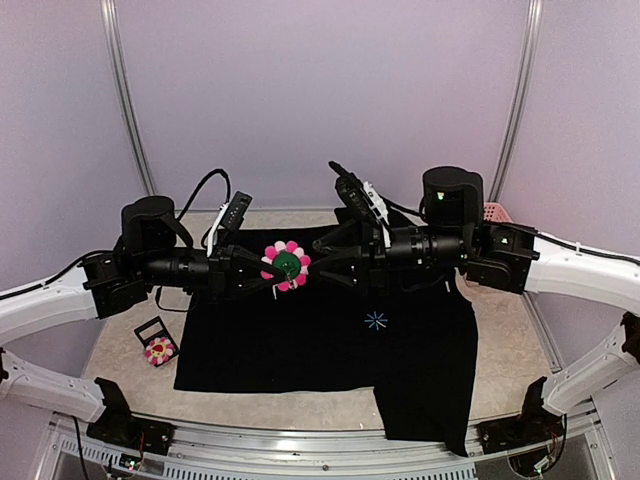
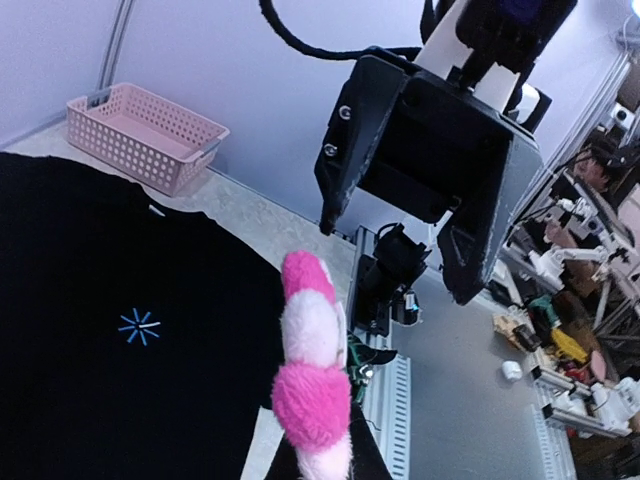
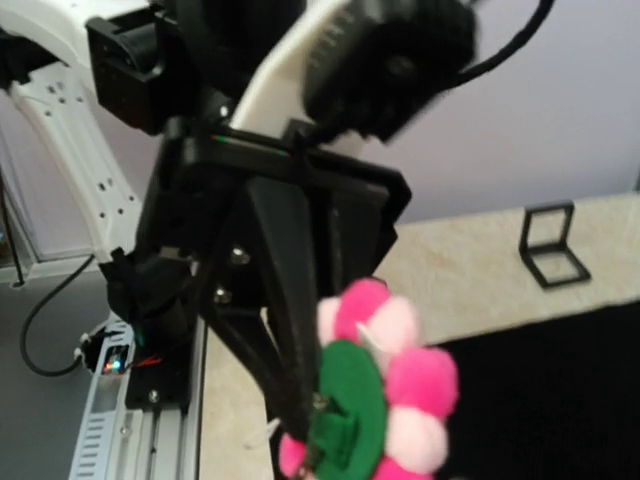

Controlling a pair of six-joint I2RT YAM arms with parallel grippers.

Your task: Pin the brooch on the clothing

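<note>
The flower brooch (image 1: 287, 264), pink and white plush petals around a green back, is held up above the black garment (image 1: 280, 350). My left gripper (image 1: 273, 270) is shut on it; in the right wrist view its black fingers (image 3: 283, 290) meet the brooch's green back (image 3: 352, 400), where a metal pin fitting shows. My right gripper (image 1: 315, 258) faces the brooch from the right, very near its petals. From the left wrist view, its two fingers (image 2: 350, 140) stand wide apart with nothing between them. A blue star-like mark (image 1: 375, 320) lies on the garment's front.
A black stand with a second flower brooch (image 1: 159, 350) sits on the table at the left. Behind the garment stands a pink basket (image 2: 150, 140). Bare table (image 1: 510, 360) shows to the garment's right.
</note>
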